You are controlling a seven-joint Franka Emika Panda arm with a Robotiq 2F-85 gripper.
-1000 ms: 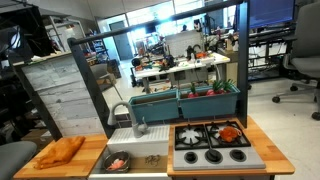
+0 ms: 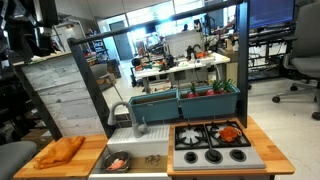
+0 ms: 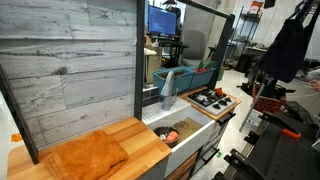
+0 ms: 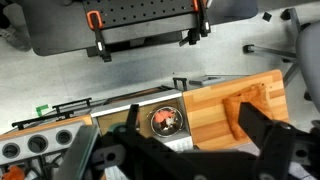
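My gripper stands open high above the counter, its dark fingers wide apart with nothing held between them. In the wrist view the round sink bowl point(image 4: 155, 133) shows through the gap, with reddish items point(image 4: 164, 117) inside it. An orange cloth point(image 4: 236, 117) lies on the wooden counter near the right finger in that view, well below it. Exterior view 1 shows the cloth point(image 2: 60, 152) crumpled left of the sink bowl point(image 2: 117, 168). Part of the arm hangs at the upper left there; its fingertips are hard to make out.
A stove top point(image 2: 213, 150) carries a red-orange item point(image 2: 230, 134) on its right side. Behind it stands a blue rack point(image 2: 205, 103) with small plants. A curved faucet point(image 2: 122, 108) and a dark frame post point(image 2: 91, 85) rise near the sink. Bare wood point(image 3: 140, 135) surrounds the cloth.
The arm at the upper left of exterior view 1 has come lower and further into view since one second ago. The cloth, sink items and stove have stayed put.
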